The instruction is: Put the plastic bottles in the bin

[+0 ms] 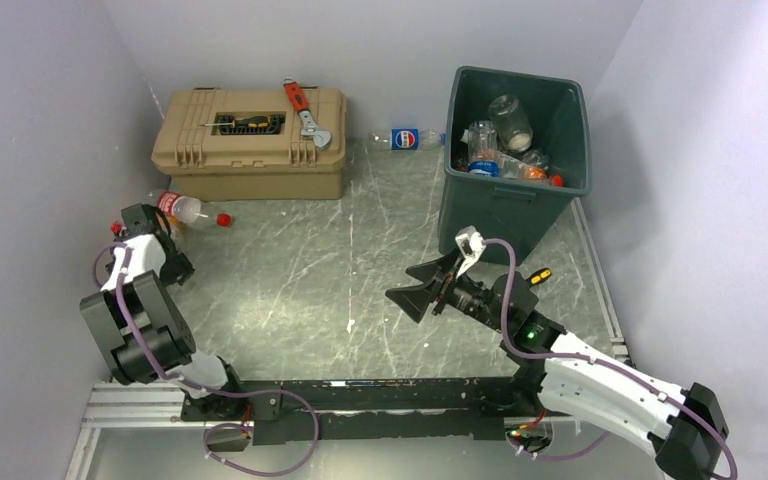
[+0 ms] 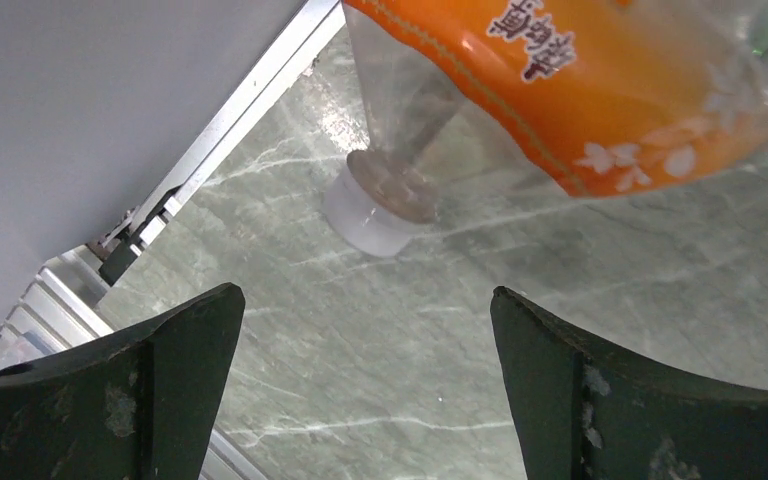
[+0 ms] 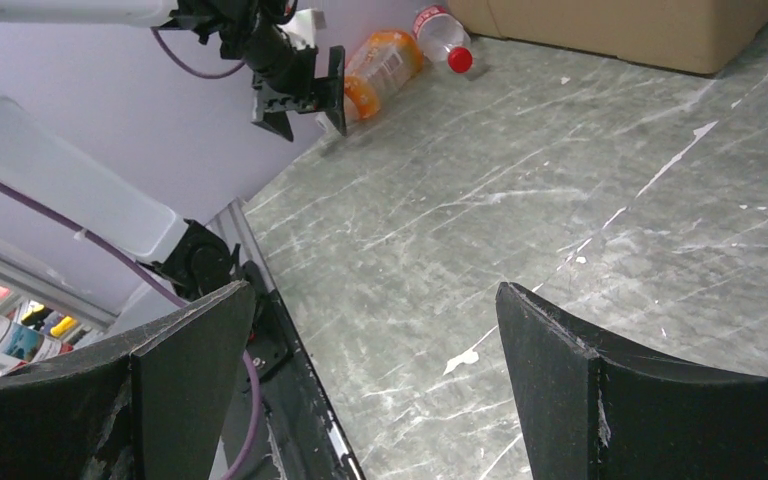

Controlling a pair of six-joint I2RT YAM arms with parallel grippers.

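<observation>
My left gripper [image 1: 150,262] is open at the left wall, low over an orange-labelled bottle [image 2: 560,80], whose white cap [image 2: 370,215] shows between and beyond its fingers; in the top view the arm mostly hides this bottle. A red-capped bottle [image 1: 190,210] lies behind it by the tan case. A Pepsi bottle [image 1: 406,139] lies at the back. The green bin [image 1: 500,215] at back right holds several bottles. My right gripper [image 1: 415,290] stands open and empty left of the bin's front, above the floor.
The tan case [image 1: 240,175] with a wrench [image 1: 310,125] and screwdriver [image 1: 245,122] on top fills the back left. A yellow-handled tool [image 1: 540,276] lies beside the right arm. The middle floor is clear. Walls bound the sides and back.
</observation>
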